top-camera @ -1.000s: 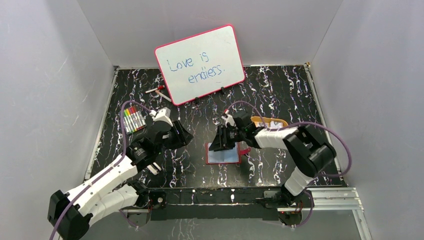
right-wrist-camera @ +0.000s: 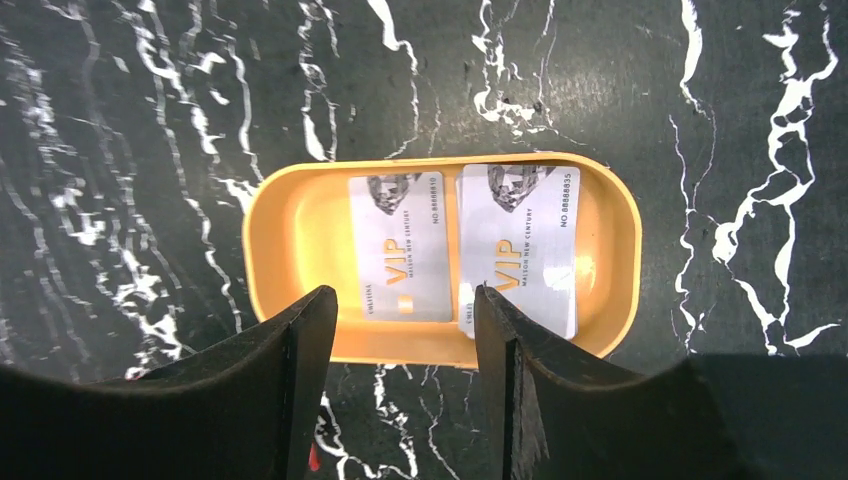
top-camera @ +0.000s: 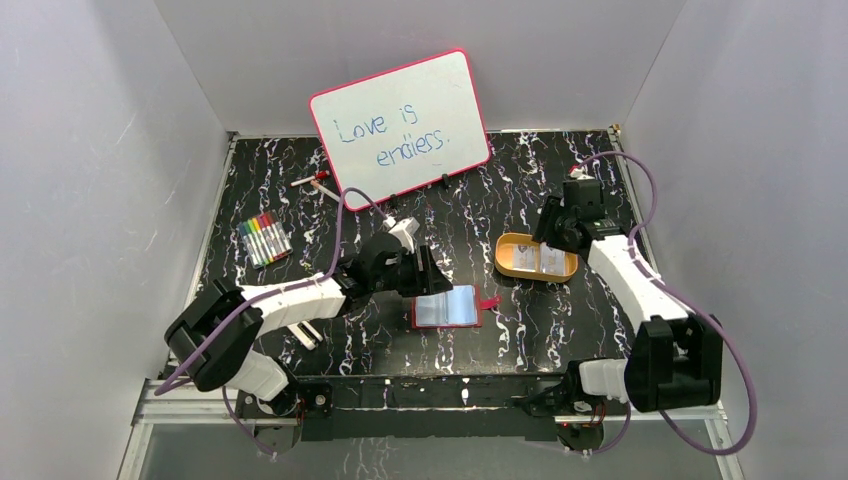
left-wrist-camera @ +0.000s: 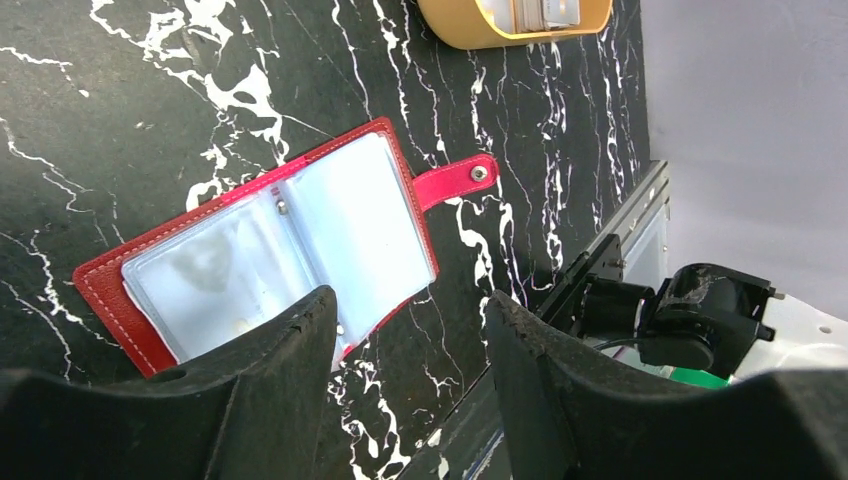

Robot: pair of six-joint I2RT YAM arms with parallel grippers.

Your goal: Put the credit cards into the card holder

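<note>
The red card holder [left-wrist-camera: 240, 245] lies spread open on the table, its clear sleeves facing up and its snap strap [left-wrist-camera: 458, 180] pointing right. Just over its far edge, my left gripper is part open, with nothing between its fingers. In the right wrist view, a VIP card [right-wrist-camera: 405, 245] lies in the left half of the orange tray [right-wrist-camera: 290, 172], and another white VIP card [right-wrist-camera: 520, 245] in the right half. My right gripper is open and empty above the tray. Whether cards lie stacked cannot be told.
A whiteboard [top-camera: 410, 125] with writing stands at the back. Several coloured markers [top-camera: 265, 240] lie at the left, and loose pens [top-camera: 318, 182] lie by the board. Bare table separates the holder from the tray.
My right gripper has moved from over the card holder to the tray at the right. My left gripper has come rightward to the holder.
</note>
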